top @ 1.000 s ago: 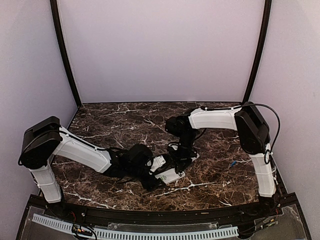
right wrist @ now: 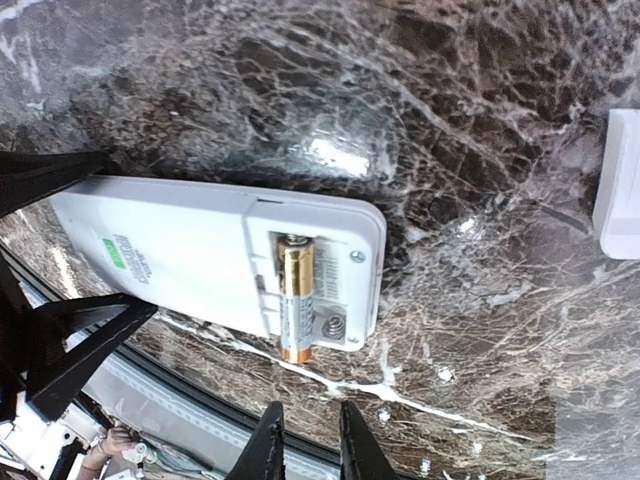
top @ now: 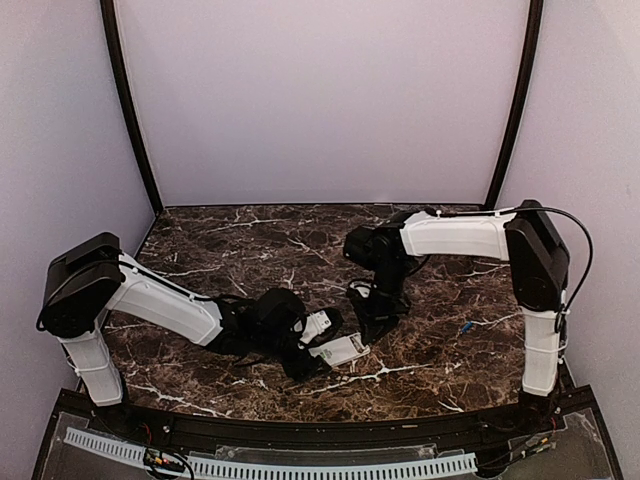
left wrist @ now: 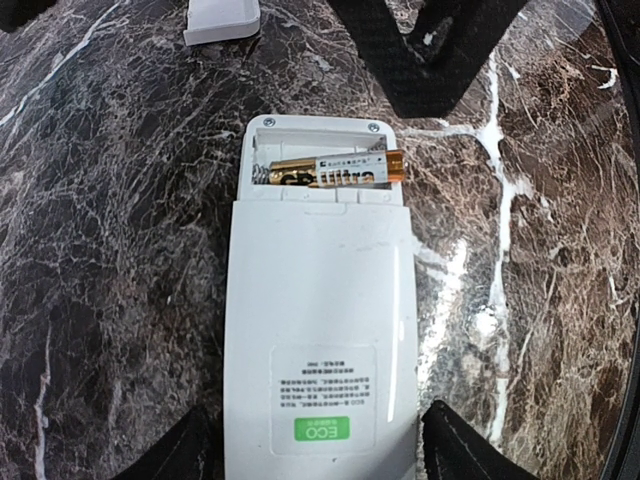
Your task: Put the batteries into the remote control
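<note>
The white remote control (left wrist: 320, 270) lies back side up on the marble table, its battery compartment uncovered. My left gripper is shut on the remote, with a finger along each side edge. One gold-and-silver battery (right wrist: 297, 300) lies across the compartment; its copper end sticks out over the side wall. The other end is by a spring in the left wrist view. A second spring (right wrist: 333, 327) shows beside an empty slot. My right gripper stands partly open off the remote's side, nothing between its fingers. In the left wrist view its dark fingers (left wrist: 425, 85) hang near the compartment end.
A white piece, likely the compartment cover (right wrist: 622, 190), lies apart from the remote's open end. Further right sits a small blue object (top: 467, 326), too small to identify. The table (top: 240, 240) behind the arms is bare.
The left arm and remote look still.
</note>
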